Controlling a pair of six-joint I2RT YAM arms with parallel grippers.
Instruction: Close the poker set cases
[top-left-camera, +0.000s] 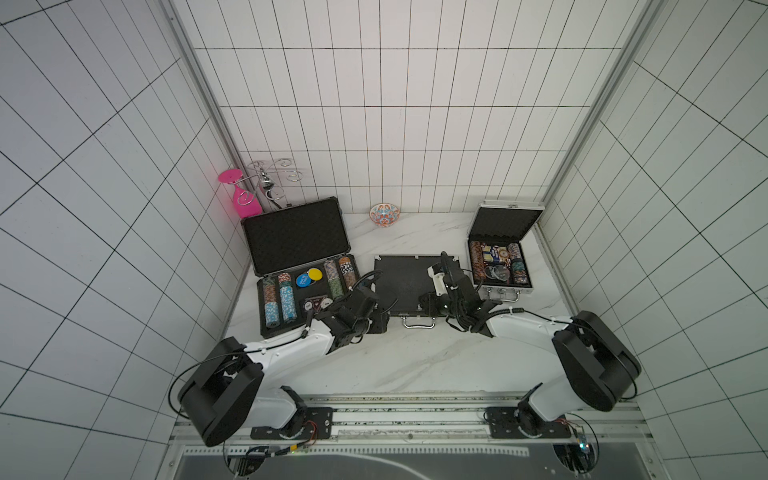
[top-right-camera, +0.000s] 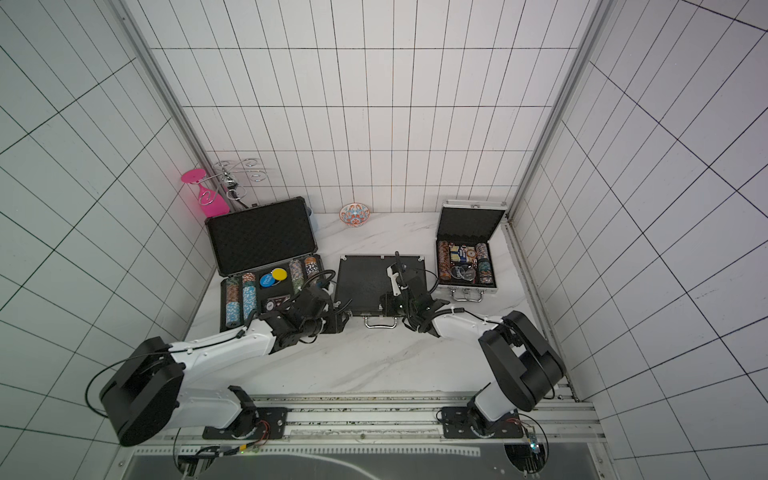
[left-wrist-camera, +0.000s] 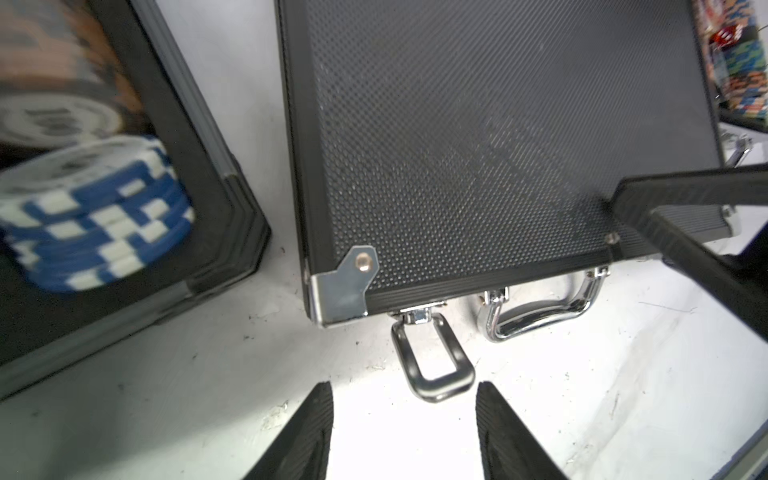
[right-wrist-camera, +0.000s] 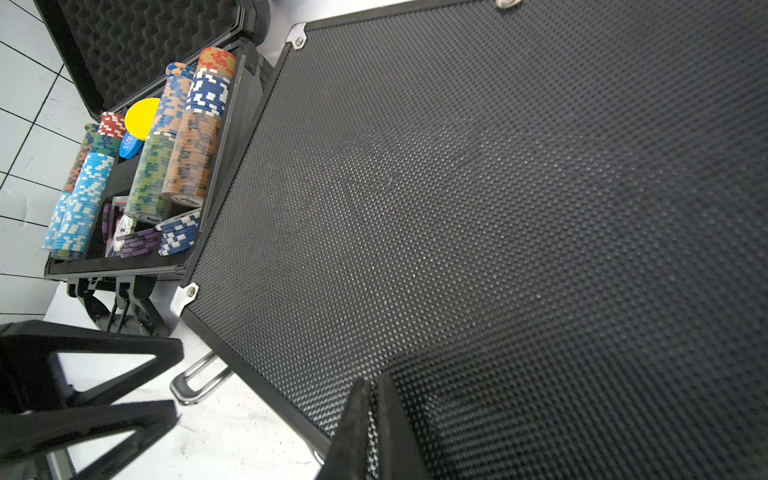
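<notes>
The middle case (top-left-camera: 404, 276) has its black lid down; a metal latch (left-wrist-camera: 432, 388) hangs out from its front near the left corner, beside the handle (left-wrist-camera: 544, 312). My left gripper is open just in front of that latch, nothing between its fingers. My right gripper is shut, its tips on the lid near the front edge. The left case (top-left-camera: 296, 236) stands with lid up, showing chips; the smaller right case (top-left-camera: 508, 220) is also open.
A pink vase (top-left-camera: 244, 200) and metal stand are at the back left, a patterned bowl (top-left-camera: 384, 213) at the back middle. The worktop is otherwise clear in front and behind the middle case.
</notes>
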